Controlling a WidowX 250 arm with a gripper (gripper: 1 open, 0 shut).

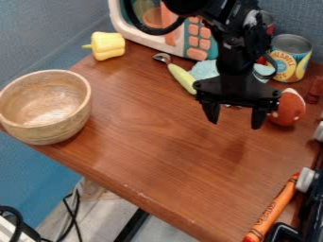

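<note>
My black gripper [235,119] hangs over the right half of the wooden table [151,142], fingers pointing down and spread apart, with nothing seen between them. Just right of it is an orange-brown ball-like object [288,108], partly behind the gripper. Behind it lie a pale green long object [182,77] and a light blue item [202,70]. A wooden bowl [43,104] sits at the left.
A yellow pepper-like object [106,45], a toy microwave [202,38] and cans [290,57] line the back. An orange crayon-like object [278,208] and black items lie at the front right. The middle is clear.
</note>
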